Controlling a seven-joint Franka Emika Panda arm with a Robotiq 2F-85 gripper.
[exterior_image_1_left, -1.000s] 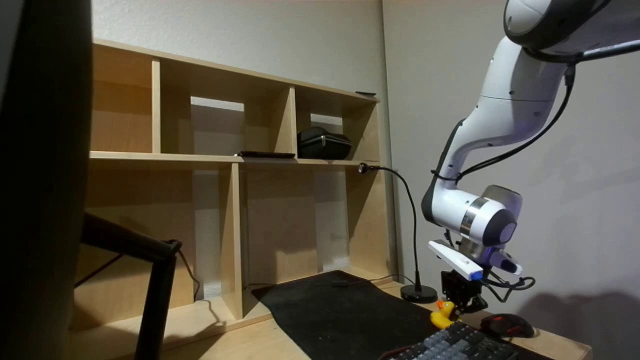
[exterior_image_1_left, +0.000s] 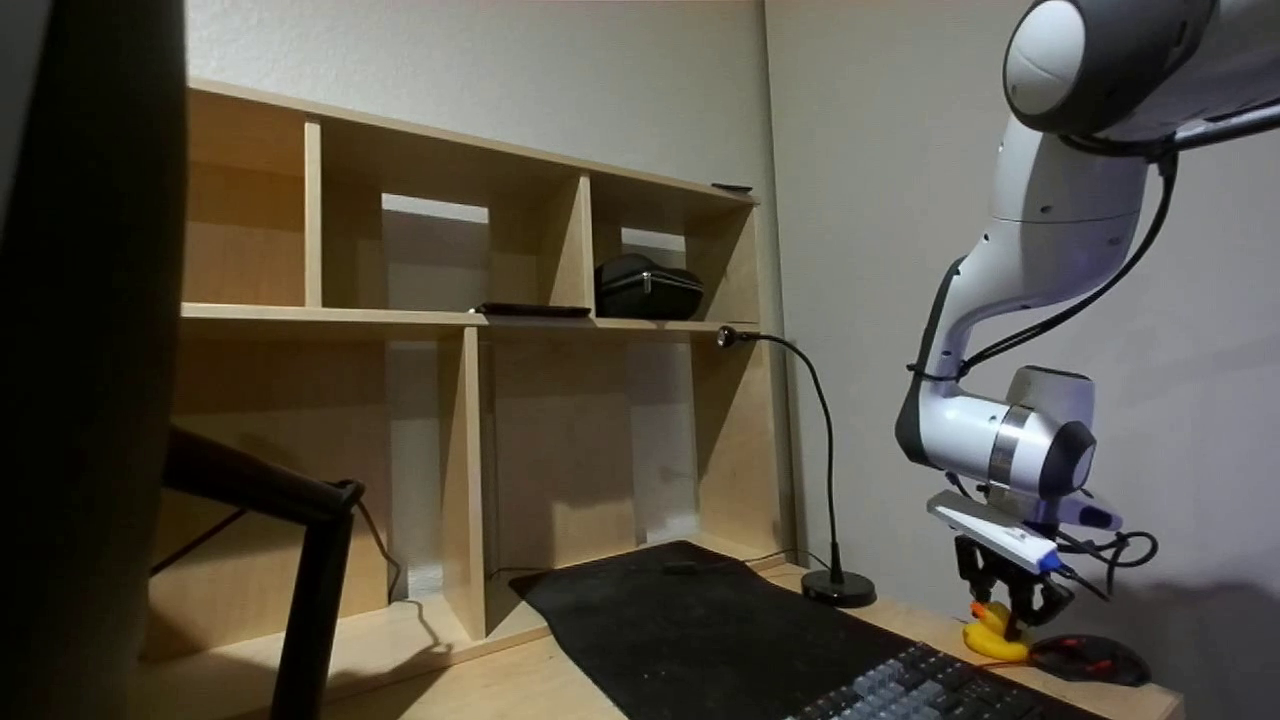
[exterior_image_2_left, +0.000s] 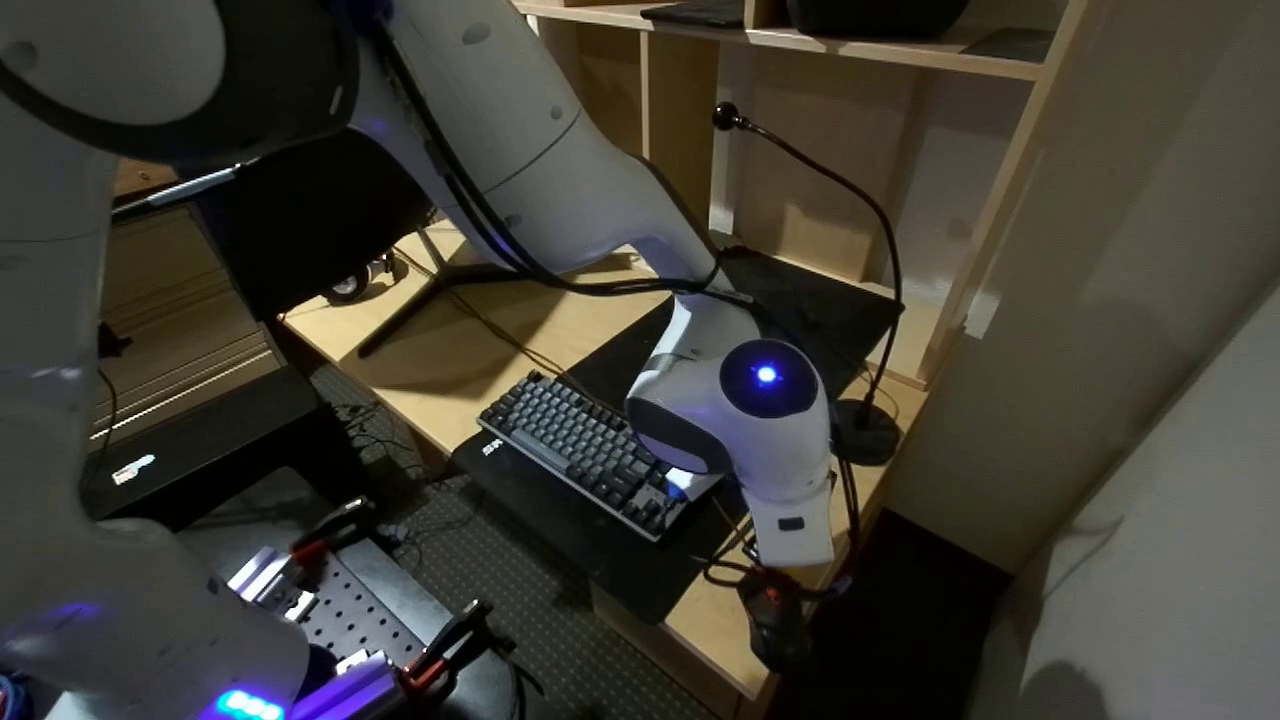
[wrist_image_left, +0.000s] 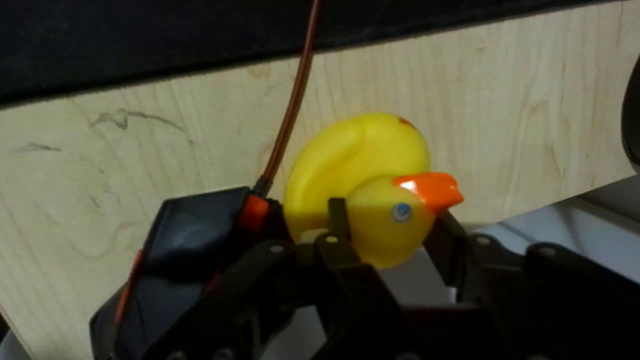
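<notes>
A yellow rubber duck (wrist_image_left: 354, 156) with an orange beak rests on the bare wooden desk strip (wrist_image_left: 516, 120) in the wrist view. The duck's head lies between the fingers of my gripper, which stand apart, part open. One black finger (wrist_image_left: 338, 217) is right against the side of the head; the other is partly hidden behind the beak. Exterior view 1 has my gripper (exterior_image_1_left: 1002, 596) low over the duck (exterior_image_1_left: 993, 636) near the desk's right end. In exterior view 2 the wrist hides the duck.
A black mouse (wrist_image_left: 192, 240) with red trim lies close beside the duck, its cable (wrist_image_left: 294, 102) running to the black desk mat (wrist_image_left: 150, 42). A keyboard (exterior_image_2_left: 582, 450) lies on the mat. The desk lamp (exterior_image_1_left: 839, 587) stands farther back. The desk's edge (exterior_image_2_left: 768, 690) is near.
My arm has moved to the right in exterior view 1. Duck and mouse also lie farther right, toward the desk's end. The gripper's fingers now look more spread.
</notes>
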